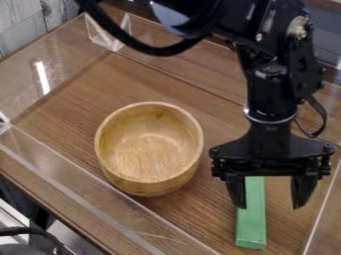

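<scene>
The black robot gripper hangs over a green block on the wooden table, its two fingers apart, one either side of the block's upper end. The green block lies lengthwise toward the bottom edge; its far end is partly hidden under the gripper. I see nothing held between the fingers.
A round wooden bowl sits left of the gripper. A small clear object stands at the top left. The back left of the table is otherwise clear. A dark cable or part shows at the bottom left corner.
</scene>
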